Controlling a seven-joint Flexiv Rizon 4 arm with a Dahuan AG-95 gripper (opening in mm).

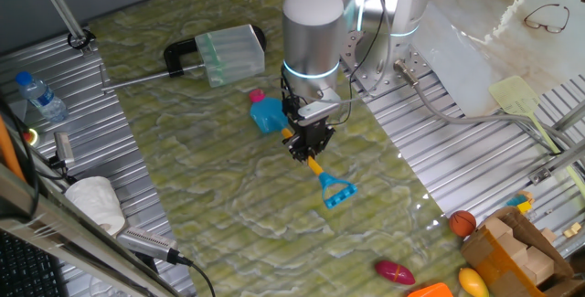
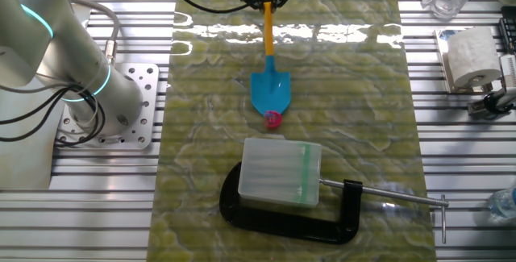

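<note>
A toy shovel with a blue blade (image 1: 268, 114), a yellow shaft (image 1: 315, 165) and a blue handle (image 1: 338, 191) lies low over the green marbled mat. My gripper (image 1: 309, 149) is shut on the shovel's yellow shaft, pointing down; its fingertips are partly hidden by its own dark body. From the other side, the gripper (image 2: 268, 2) shows at the top edge, with the yellow shaft (image 2: 268, 32) coming out from under it. A small pink-red round object (image 2: 272, 119) sits at the tip of the blue blade (image 2: 271, 91), seemingly touching it.
Beyond the blade lies a black clamp (image 2: 347, 214) with a translucent box (image 2: 274, 173) beside it. A purple-red toy (image 1: 395, 271), a small basketball (image 1: 462, 223) and a cardboard box (image 1: 512, 251) are at the near right. Most of the mat's left and front is bare.
</note>
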